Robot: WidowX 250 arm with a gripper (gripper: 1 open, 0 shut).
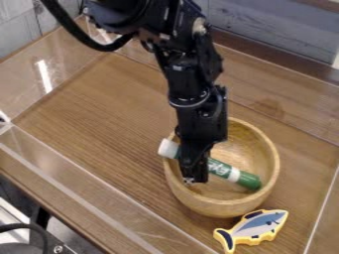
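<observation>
A white and green tube [233, 175] lies tilted inside a round wooden bowl [219, 205]. My black gripper [195, 165] reaches down into the left part of the bowl, over the white end of the tube. Its fingertips are dark and overlap the tube, so I cannot tell whether they hold it.
A yellow toy fish [251, 229] with blue and white markings lies just in front of the bowl. The wooden counter [86, 129] is clear to the left. A wall runs along the back.
</observation>
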